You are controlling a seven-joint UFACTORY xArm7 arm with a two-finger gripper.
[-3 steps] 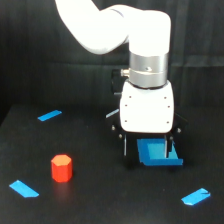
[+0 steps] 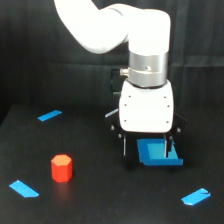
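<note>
My white gripper (image 2: 146, 150) hangs over the right half of the dark table, pointing down. Its two thin dark fingers stand wide apart, and I see nothing held between them. A blue tray-like object (image 2: 160, 158) lies on the table below and partly behind the hand, which hides some of it. I cannot tell how high the fingertips are above it. Well to the left of the gripper, an orange-red block (image 2: 62, 168) with a hexagonal top stands upright on the table.
Flat blue strips mark the table: one at the far left (image 2: 50, 115), another at the near left (image 2: 24, 188) and a third at the near right (image 2: 196, 197). Bare table lies between the red block and the blue object. A dark curtain (image 2: 40, 60) closes off the back.
</note>
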